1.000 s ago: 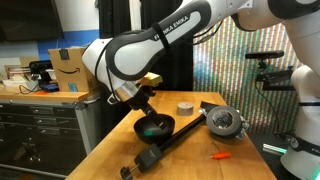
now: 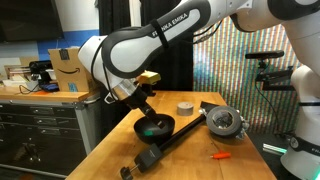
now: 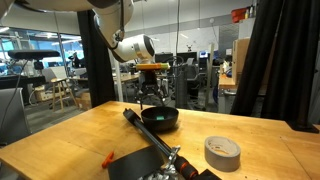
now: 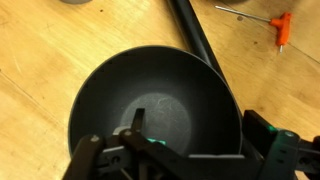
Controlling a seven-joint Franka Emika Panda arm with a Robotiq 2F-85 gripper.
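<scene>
A round black bowl (image 4: 165, 75) sits on the wooden table and fills much of the wrist view. Low inside it a small green item (image 4: 157, 141) shows, partly hidden behind the gripper. In exterior view 1 the green item (image 2: 152, 131) appears within the bowl (image 2: 165, 122). My gripper (image 2: 130, 102) hangs above the bowl, fingers spread apart. From the wrist camera, its two fingers (image 4: 137, 122) stand wide on either side, and nothing shows held between them.
A long black bar (image 3: 150, 135) lies beside the bowl. A roll of tape (image 3: 222, 152) and an orange-handled tool (image 4: 284, 28) rest on the table. A round metal part (image 2: 225, 121) stands near the bar. Bare wood (image 3: 50, 145) lies open at the left in exterior view 2.
</scene>
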